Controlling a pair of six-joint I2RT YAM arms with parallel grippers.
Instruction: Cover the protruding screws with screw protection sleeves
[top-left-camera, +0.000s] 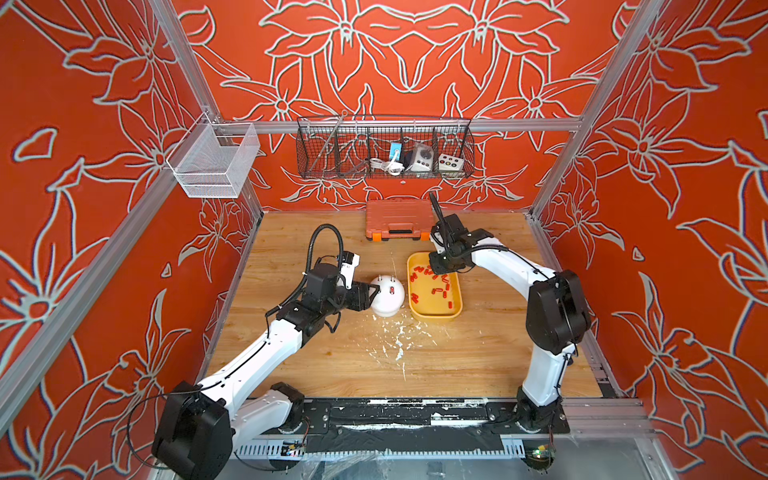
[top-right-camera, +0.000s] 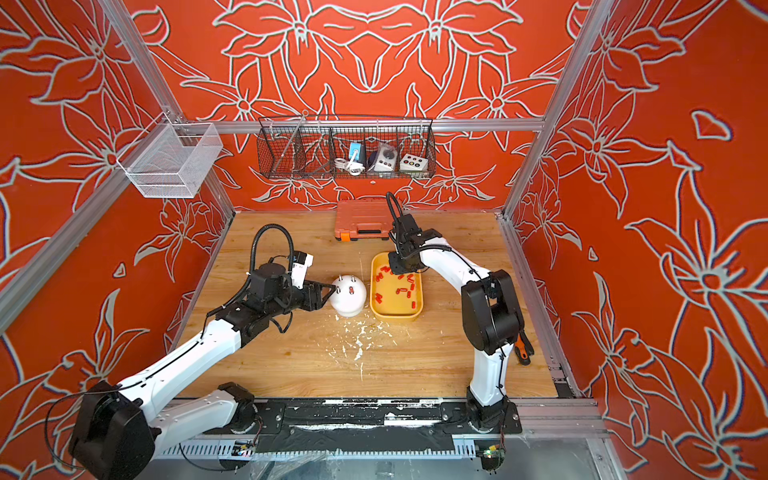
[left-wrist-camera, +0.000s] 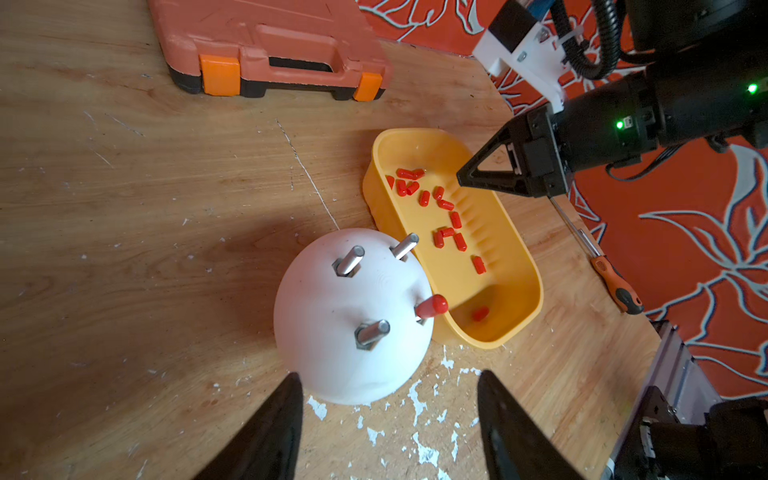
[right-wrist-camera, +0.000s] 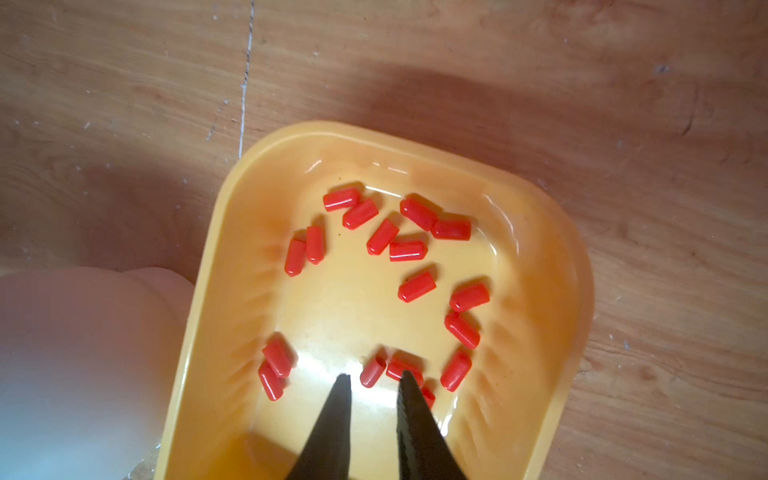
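Observation:
A white dome (left-wrist-camera: 336, 328) on the table carries protruding screws (left-wrist-camera: 349, 260), one wearing a red sleeve (left-wrist-camera: 432, 305); the others in the left wrist view are bare metal. My left gripper is just short of the dome, open with nothing between its fingers. Beside the dome, the yellow tray (right-wrist-camera: 204, 304) holds several loose red sleeves (right-wrist-camera: 416, 285). My right gripper hangs over the tray, part open, pointing down at the sleeves; no sleeve is clearly between its fingertips.
An orange toolbox (top-left-camera: 400, 212) stands at the back. An orange-handled screwdriver (top-right-camera: 522, 345) lies at the right. Wire baskets (top-left-camera: 384, 148) hang above. The table's left and front are clear apart from white flakes (top-left-camera: 398, 344).

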